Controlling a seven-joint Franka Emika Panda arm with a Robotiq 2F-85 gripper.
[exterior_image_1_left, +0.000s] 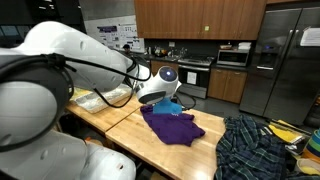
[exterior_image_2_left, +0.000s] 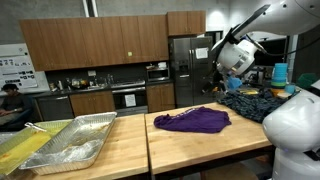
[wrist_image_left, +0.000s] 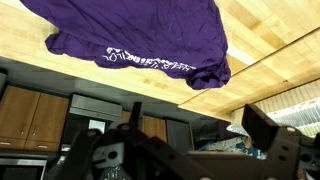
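A purple cloth (exterior_image_1_left: 182, 130) lies spread and rumpled on the light wooden table (exterior_image_2_left: 145, 135). In the wrist view the cloth (wrist_image_left: 140, 35) fills much of the upper part, with wrinkled edges and bare wood around it. My gripper shows along the bottom of that view, its dark fingers wide apart and nothing between them. It hangs over the table beside the cloth's far part, clear of the fabric as far as I can tell. A blue patch (exterior_image_1_left: 166, 104) appears under the arm's end; what it is remains unclear.
A large foil tray (exterior_image_2_left: 75, 143) occupies the table's left side in exterior view 2. Dark fabric (exterior_image_1_left: 248, 150) is heaped at the right of exterior view 1. Bare tabletop lies in front of the cloth.
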